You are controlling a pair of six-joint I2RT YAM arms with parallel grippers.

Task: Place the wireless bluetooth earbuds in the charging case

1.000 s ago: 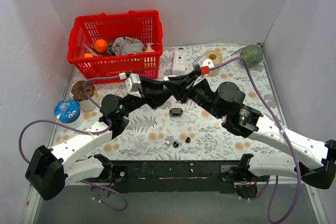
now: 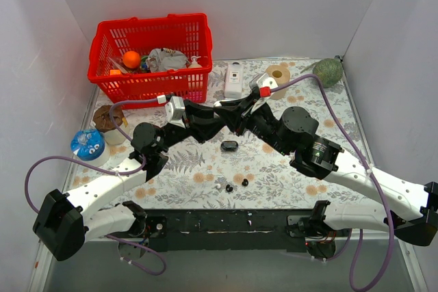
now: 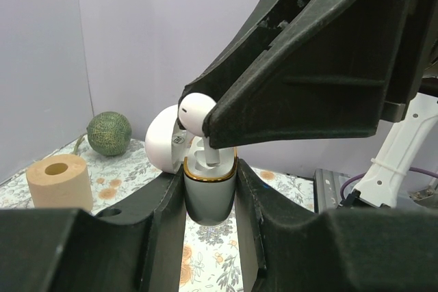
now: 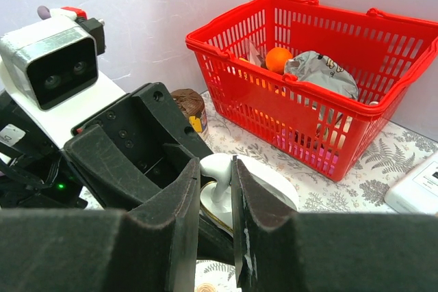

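In the left wrist view my left gripper is shut on the open white charging case (image 3: 209, 203), which has a gold rim and its lid (image 3: 162, 138) swung back. My right gripper is shut on a white earbud (image 4: 216, 165). The earbud's stem (image 3: 211, 152) points down at the case's opening, with its lower end at or just inside it. How deep it reaches, I cannot tell. Both grippers meet above the table in the top view, hiding most of the case there. Another small white earbud (image 2: 217, 185) appears to lie on the table's front part.
A closed black case (image 2: 229, 146) and two small black earbuds (image 2: 237, 184) lie on the flowered tabletop. Behind stand a red basket (image 2: 150, 87), a white box (image 2: 234, 80), a tan roll (image 2: 278, 72) and a green melon (image 2: 328, 72). Jars (image 2: 89, 146) stand at the left.
Both arms stay nearly still, their grippers together above the table. Only a very slight shift of the right gripper shows near the case; the objects on the table have not moved.
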